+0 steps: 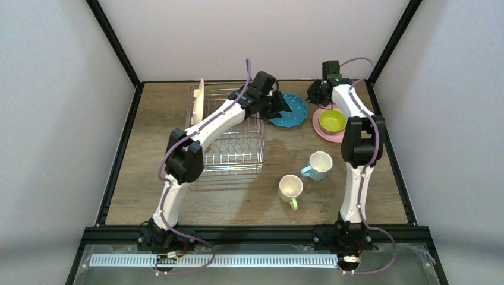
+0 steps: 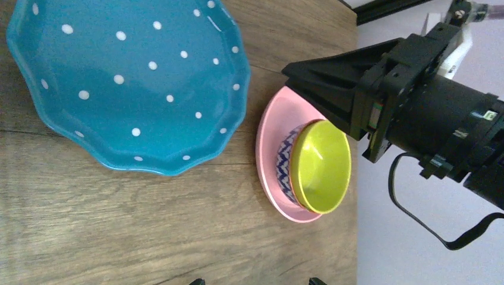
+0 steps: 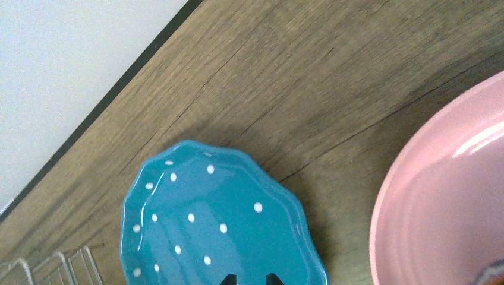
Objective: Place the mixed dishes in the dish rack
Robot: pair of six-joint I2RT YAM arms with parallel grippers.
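Observation:
My left gripper hangs open over the blue dotted plate; only its fingertips show at the bottom of the left wrist view. Beside it, my right gripper is above and left of a pink plate, which holds a patterned bowl with a yellow-green bowl in it. The right fingertips sit close together at the bottom edge of the right wrist view; how far open is unclear. A blue mug and a pale green mug stand in front.
The wire rack stands left of centre with a pale upright board at its left, partly under my left arm. The wooden table is clear at far left and between rack and mugs.

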